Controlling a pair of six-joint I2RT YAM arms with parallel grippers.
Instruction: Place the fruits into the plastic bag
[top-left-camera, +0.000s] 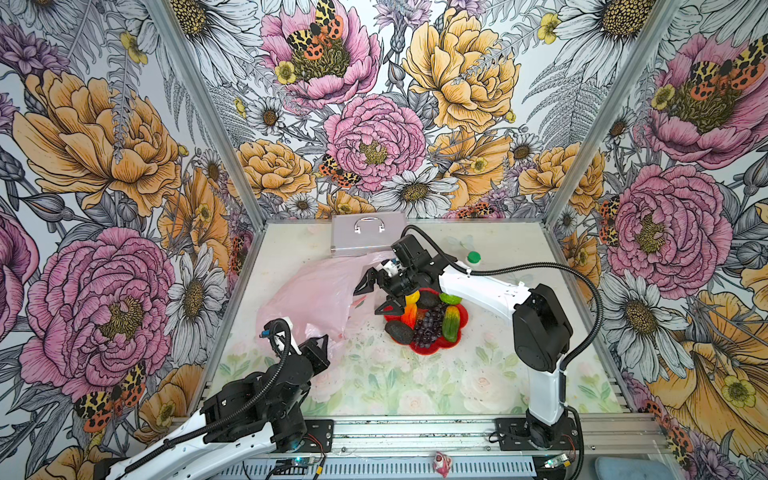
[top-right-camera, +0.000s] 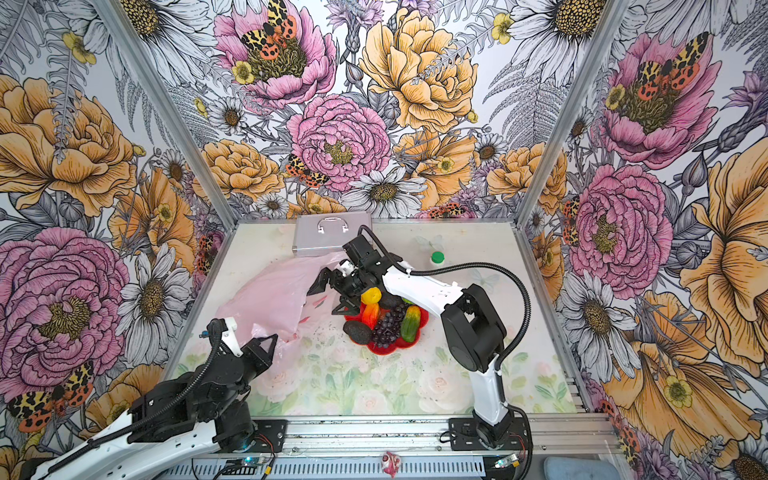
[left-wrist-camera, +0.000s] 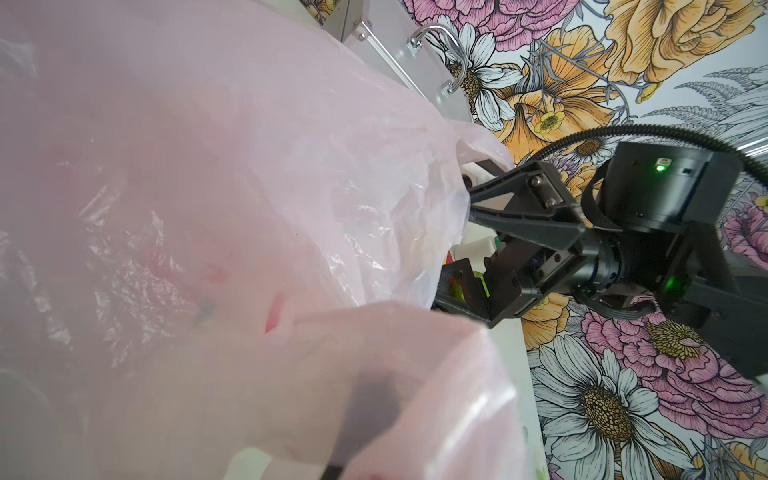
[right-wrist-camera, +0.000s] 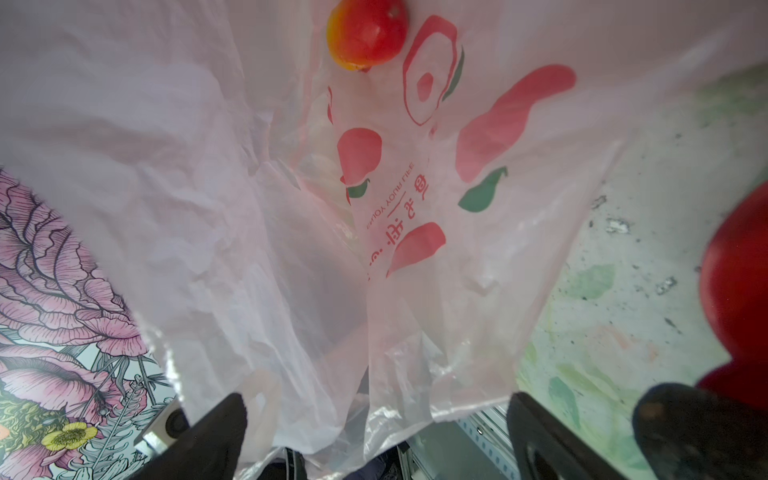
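Observation:
The pink plastic bag (top-left-camera: 308, 292) lies on the left of the table, its mouth facing right. Inside it, a red-yellow fruit (right-wrist-camera: 366, 33) shows in the right wrist view. My left gripper (top-left-camera: 325, 352) is shut on the front edge of the bag; film hides most of its fingers in the left wrist view. At the bag's mouth, my right gripper (top-left-camera: 374, 294) is open and empty. A red bowl (top-left-camera: 425, 349) holds dark grapes (top-right-camera: 389, 326), a dark oval fruit (top-right-camera: 357, 332), an orange-red fruit (top-right-camera: 369, 313), a yellow fruit (top-right-camera: 371, 295) and a green-yellow fruit (top-right-camera: 410, 324).
Behind the bag stands a silver case (top-left-camera: 369, 233). A green cap (top-left-camera: 474, 257) is at the back, beyond the right arm. That arm reaches over the bowl's far side. Free table lies right of the bowl and in front of it.

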